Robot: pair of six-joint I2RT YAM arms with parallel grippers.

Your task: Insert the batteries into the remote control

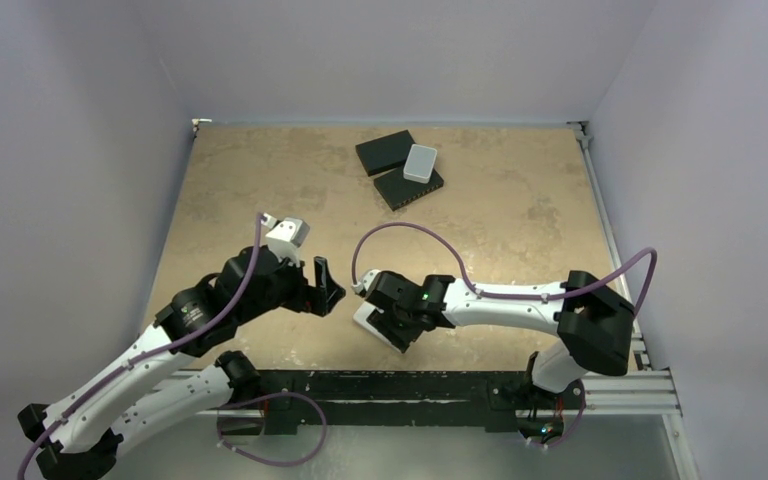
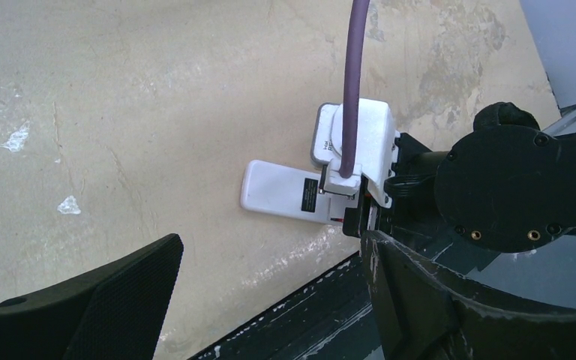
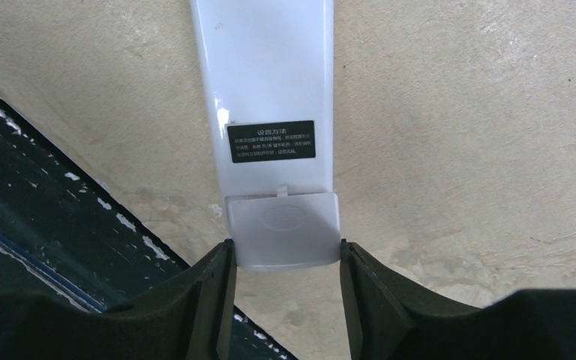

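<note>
A white remote control lies back side up on the table, a black label on it. My right gripper is shut on the small white battery cover, over the battery end of the remote; whether the cover is seated cannot be told. In the left wrist view a bit of red shows at that end of the remote, beside the right fingers; the rest is hidden. My left gripper stands open to the left of the remote, nothing between its fingers. No loose batteries are seen.
Two black boxes lie at the back of the table, with a small white-grey case resting on one. A black rail runs along the front edge. The table's left and right parts are clear.
</note>
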